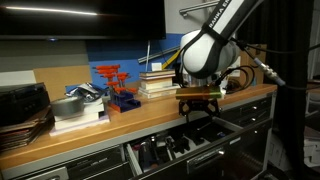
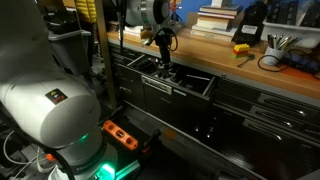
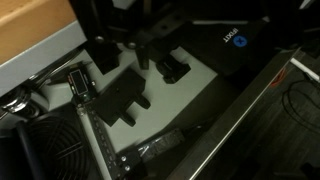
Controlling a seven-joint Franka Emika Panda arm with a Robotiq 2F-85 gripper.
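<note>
My gripper [image 1: 199, 113] is open over the pulled-out drawer, with nothing seen between its fingers. In exterior view 2 the drawer [image 2: 205, 92] stands out below the counter, and the hand is above its far part. The wrist view looks down into it. A black clip-like part [image 3: 123, 95] lies on the pale drawer bottom, with a smaller black part [image 3: 172, 68] to its right. Left of them is a caliper [image 3: 79, 82] with a dark display. A black box [image 3: 230, 42] with a blue logo lies upper right, partly behind my dark gripper parts.
A black grille-like round item [image 3: 60, 145] fills the drawer's lower-left corner in the wrist view. The wooden counter [image 1: 130, 119] runs behind the drawer, bearing stacked books [image 1: 157, 82], a roll of grey tape and a red-and-blue rack [image 1: 124, 100]. The floor before the cabinets looks mostly clear.
</note>
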